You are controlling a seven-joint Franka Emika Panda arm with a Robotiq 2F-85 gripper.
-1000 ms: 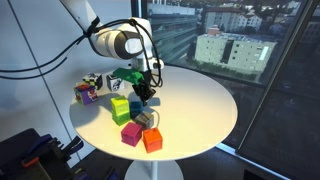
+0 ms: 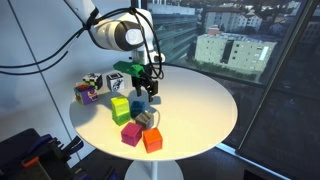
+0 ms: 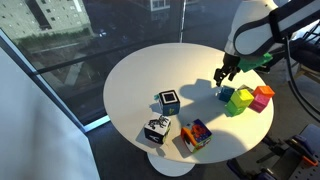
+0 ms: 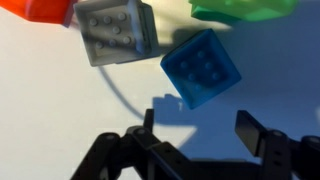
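Observation:
My gripper points down over the table, its fingers apart with nothing between them. In the wrist view a blue block (image 4: 200, 68) with round studs or dimples lies just beyond the fingertips, clear of them. A grey block (image 4: 118, 28) of the same kind sits to its left. The edge of a green block (image 4: 245, 8) shows at the top. From exterior view 1, the gripper (image 2: 147, 94) hangs just behind the blue block (image 2: 136, 107), and the green blocks (image 2: 121, 112) stand beside it, with the grey block (image 2: 145, 119) in front.
A magenta block (image 2: 131, 132) and an orange-red block (image 2: 152, 139) lie near the table's front edge. Black-and-white cubes (image 3: 157, 128) and a multicoloured box (image 3: 196, 136) stand on another part of the round white table (image 3: 125, 80). A wide stretch of tabletop is bare.
The gripper has risen slightly in exterior view 1, and its fingers look wider apart. The blocks show no clear movement.

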